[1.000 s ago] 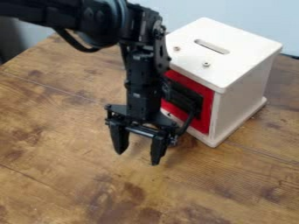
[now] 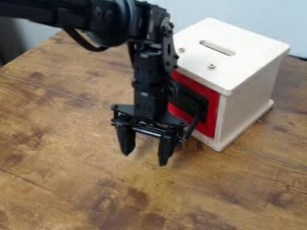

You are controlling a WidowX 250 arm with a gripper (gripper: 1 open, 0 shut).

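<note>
My black gripper [image 2: 145, 148] hangs low over the wooden table in front of a white wooden box [image 2: 246, 85], its two fingers pointing down and spread apart with nothing visible between them. The box has a red front panel [image 2: 207, 119] with a dark opening, partly hidden behind the arm. A slot and small screw-like fittings show on its top.
The wooden table [image 2: 60, 180] is bare to the left of the arm and in front of it. A pale wall stands at the back, beyond the table's edge.
Compared with a second ago, the gripper has shifted very slightly. The box has not moved.
</note>
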